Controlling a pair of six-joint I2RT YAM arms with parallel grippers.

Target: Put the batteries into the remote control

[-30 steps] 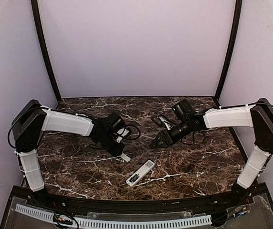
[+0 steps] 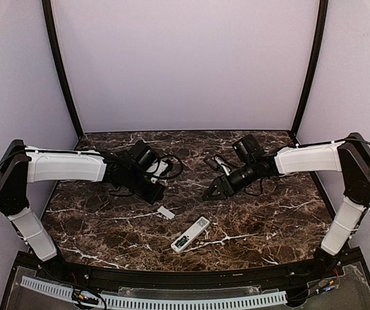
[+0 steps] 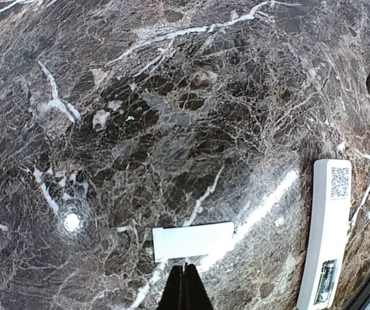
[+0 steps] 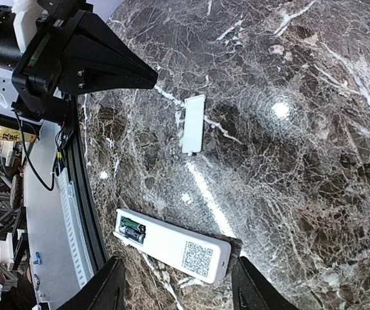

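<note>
The white remote (image 2: 190,234) lies diagonally on the dark marble table, its battery compartment (image 4: 132,228) uncovered at the end toward the front, with dark and green contents visible. A white rectangular cover (image 3: 192,240) lies flat, separate from it, to its upper left. My left gripper is shut above and just short of the cover, nothing seen between its fingers. My right gripper stands part open over the table to the upper right of the remote, with nothing between its fingers.
The marble table (image 2: 268,226) is bare around the pieces. Pale walls enclose the sides and back; a metal rail (image 2: 191,301) runs along the front edge.
My left arm has risen and drawn back to the upper left, away from the white cover, which stays on the table. The right arm and remote look unchanged.
</note>
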